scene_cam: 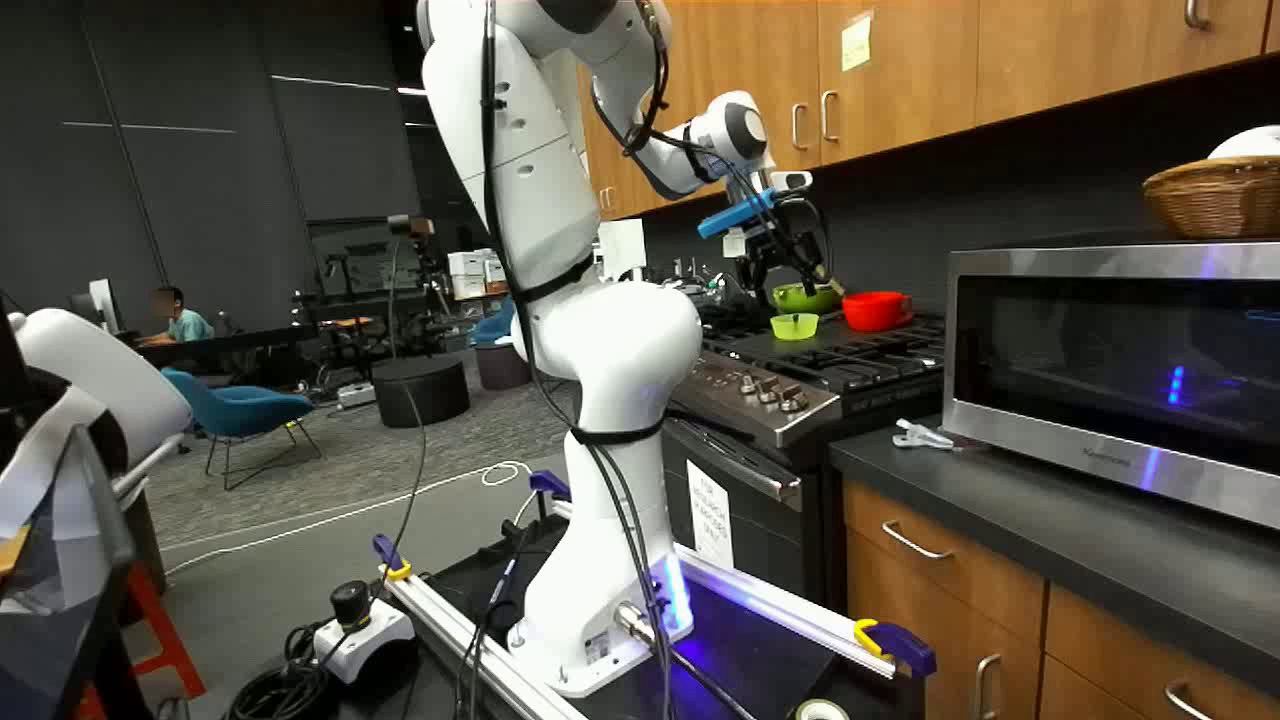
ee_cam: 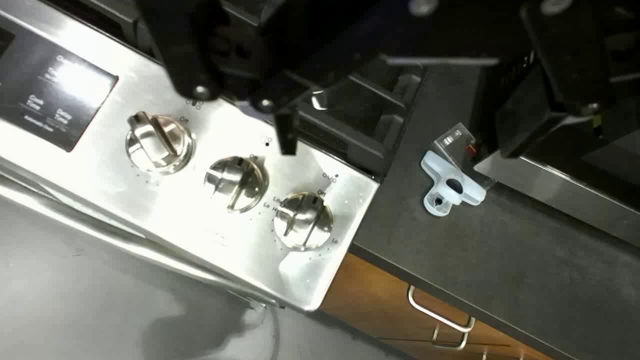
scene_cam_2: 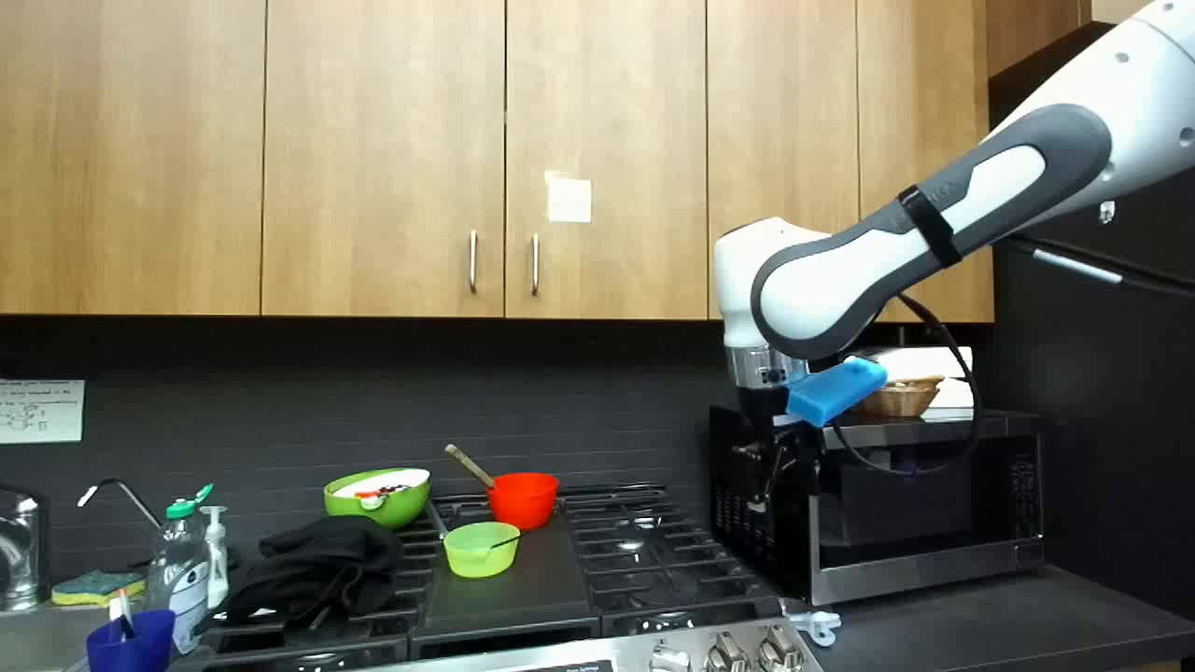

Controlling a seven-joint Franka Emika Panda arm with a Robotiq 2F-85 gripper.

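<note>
My gripper stands open in the wrist view, its two dark fingers wide apart and nothing between them. It hangs above the right end of the stove, where the counter begins. Below, a pale blue-white plastic piece (ee_cam: 451,185) lies on the dark counter beside the microwave, apart from the fingers. In exterior view 2 a red pot (scene_cam_2: 523,500) sits on the stove, a light green bowl (scene_cam_2: 481,550) in front of it. A larger green bowl (scene_cam_2: 392,510) with something white and red inside stands to their left.
The microwave (scene_cam_2: 930,583), with a wicker basket (scene_cam_2: 899,398) on top, stands right of the gripper. Metal stove knobs (ee_cam: 303,221) line the front panel. Overhead are wooden cabinets (scene_cam_2: 605,123). A black cloth (scene_cam_2: 314,569) lies left on the stove. The counter's front right (ee_cam: 522,264) is clear.
</note>
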